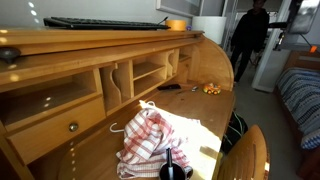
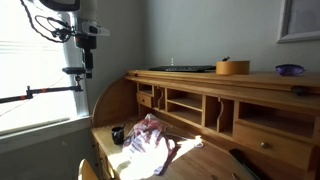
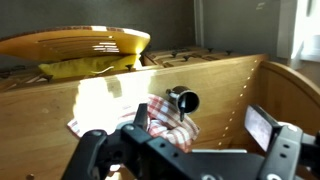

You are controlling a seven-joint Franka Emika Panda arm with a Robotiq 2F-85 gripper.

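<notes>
My gripper [image 2: 88,72] hangs high at the left in exterior view 2, well above the desk and apart from everything on it. In the wrist view its two dark fingertips stand wide apart, with nothing held between them. A red-and-white checked cloth [image 1: 150,138] lies crumpled on the desktop. Beside it stands a dark mug [image 1: 174,173] with a dark utensil sticking up, cut by the lower edge of exterior view 1. From above, the mug [image 3: 184,98] touches or nearly touches the cloth [image 3: 160,120]; my gripper hides part of the cloth.
The wooden desk [image 1: 95,160] has a raised shelf of cubbies and a drawer [image 1: 55,132] along its back. A small colourful item [image 1: 211,89] sits at the far end. On top are a keyboard [image 1: 105,23] and an orange container [image 2: 232,67]. A chair [image 1: 247,155] stands close in front.
</notes>
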